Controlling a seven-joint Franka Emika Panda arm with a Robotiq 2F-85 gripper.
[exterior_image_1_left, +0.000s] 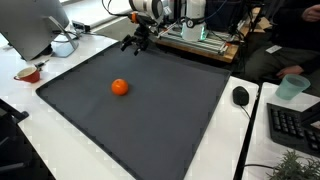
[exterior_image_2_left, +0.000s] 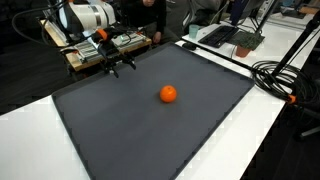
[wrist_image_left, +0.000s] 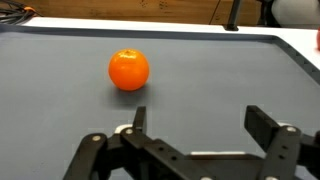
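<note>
An orange ball-like object (exterior_image_1_left: 120, 87) rests on the dark grey board (exterior_image_1_left: 150, 120). It also appears as an orange round thing (wrist_image_left: 129, 70) in the upper left of the wrist view, well ahead of the fingers. My gripper is open, its two fingers wide apart with nothing between them. In the second exterior view, the gripper (exterior_image_2_left: 122, 68) hovers low over the board's edge near the arm's base, clear of the orange object (exterior_image_2_left: 168, 94).
A red cup (exterior_image_1_left: 29, 74) stands off the board's left side. Along the right are a mouse (exterior_image_1_left: 240, 96), a keyboard (exterior_image_1_left: 295, 130) and a pale green cup (exterior_image_1_left: 292, 87). Coiled black cable (exterior_image_2_left: 275, 76) lies beyond the board. Most of the board is bare.
</note>
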